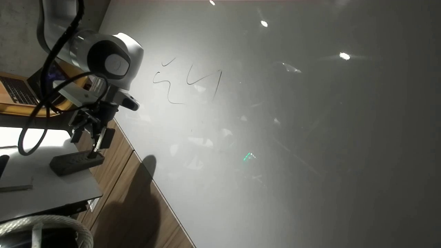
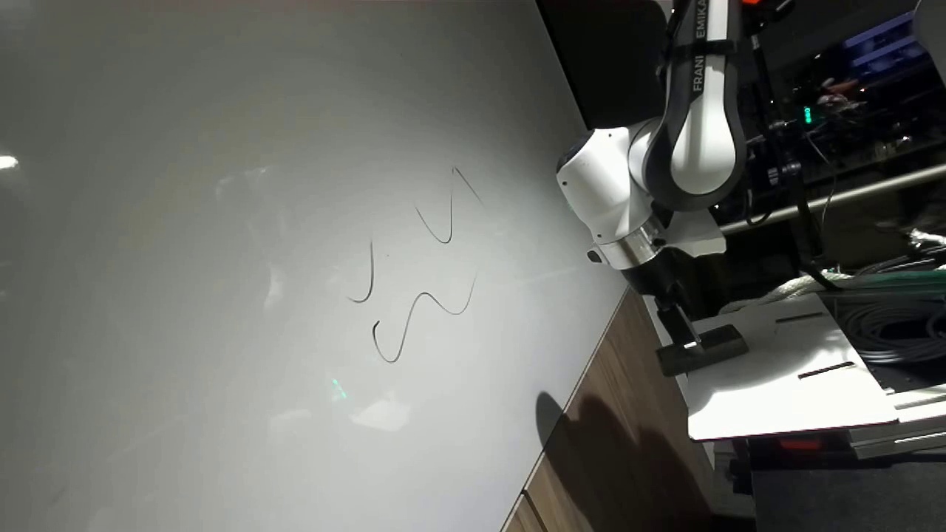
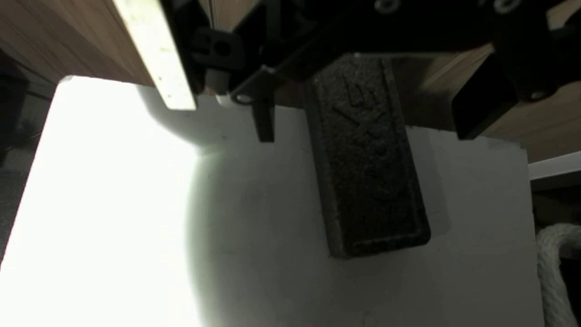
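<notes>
A dark, textured, oblong block (image 3: 370, 180), looking like a whiteboard eraser, lies on a white panel (image 3: 261, 261). Over its far end my gripper stands open, with one finger (image 3: 264, 120) to the left and the other (image 3: 479, 106) to the right in the wrist view. Nothing is gripped. The same block (image 1: 68, 164) shows below the gripper (image 1: 91, 138) in exterior view 1. Whether a fingertip touches it, I cannot tell. Black pen strokes (image 2: 412, 306) mark the large whiteboard (image 2: 177, 355).
Wooden panelling (image 1: 124, 177) runs between the whiteboard and the white panel. A coil of white rope (image 1: 49, 219) lies near the panel's front edge. A laptop (image 1: 16, 89) sits behind the arm. Loose cable hangs off the arm. The whiteboard is otherwise clear.
</notes>
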